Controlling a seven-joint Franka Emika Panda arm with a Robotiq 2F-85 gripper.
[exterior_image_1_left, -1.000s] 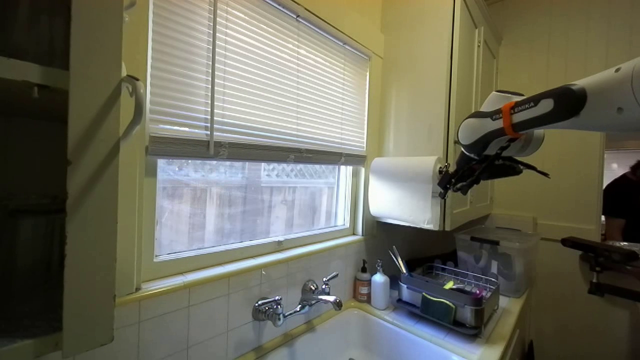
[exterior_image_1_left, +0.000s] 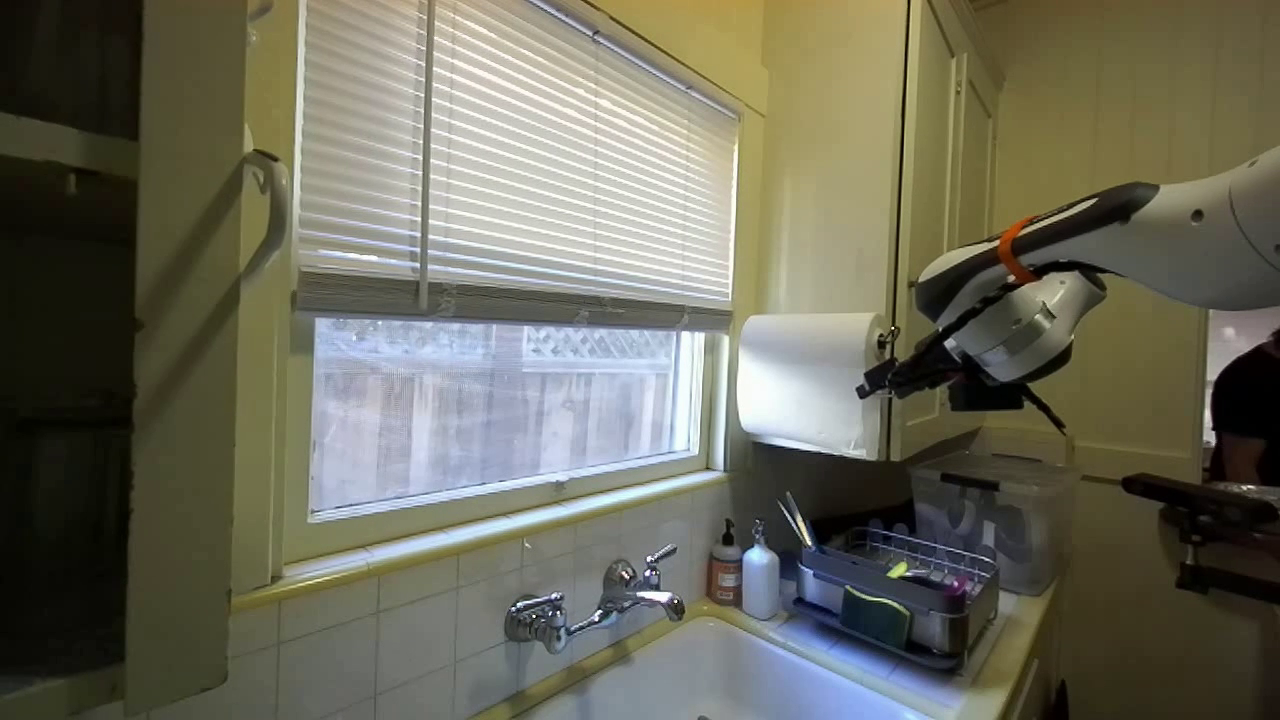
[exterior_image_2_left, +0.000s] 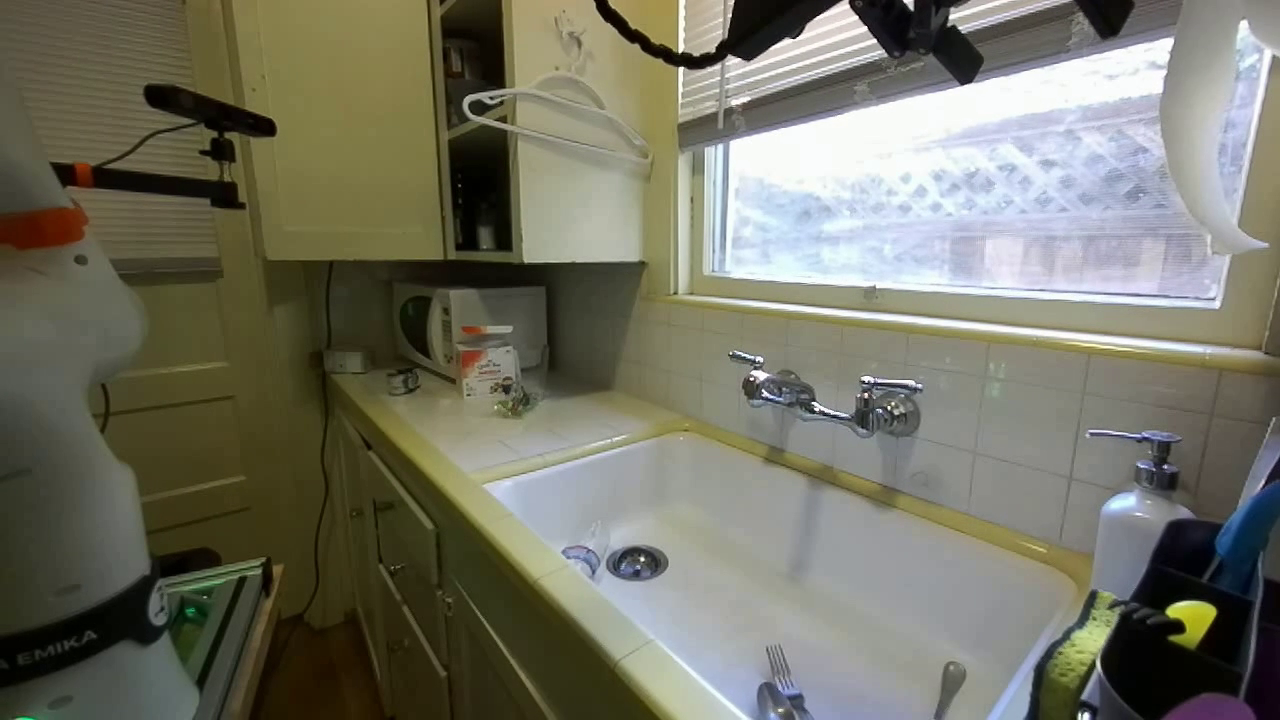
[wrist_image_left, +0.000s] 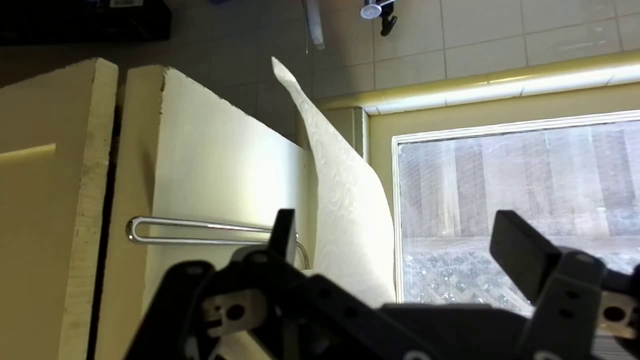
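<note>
A white paper towel roll (exterior_image_1_left: 806, 382) hangs on a holder at the side of the wall cabinet, right of the window. Its loose sheet (wrist_image_left: 345, 198) tapers to a point in the wrist view, and the sheet's curled end (exterior_image_2_left: 1203, 144) shows at the right edge of exterior view 2. My gripper is open, its two fingers wide apart and nothing held. The sheet appears in the gap, nearer the left finger, apparently beyond the fingertips. In exterior view 1 the gripper (exterior_image_1_left: 878, 382) overlaps the roll's right end; whether they touch I cannot tell.
The metal holder bar (wrist_image_left: 198, 231) sticks out beside the cabinet (exterior_image_1_left: 828, 156). Below stand a dish rack (exterior_image_1_left: 900, 600), a soap bottle (exterior_image_1_left: 759, 576) and the white sink (exterior_image_2_left: 840, 528) with cutlery in it. Open air lies before the window (exterior_image_1_left: 504, 408).
The arm's wrist has rotated and tilted, and the gripper has shifted slightly left in exterior view 1. The roll looks unmoved.
</note>
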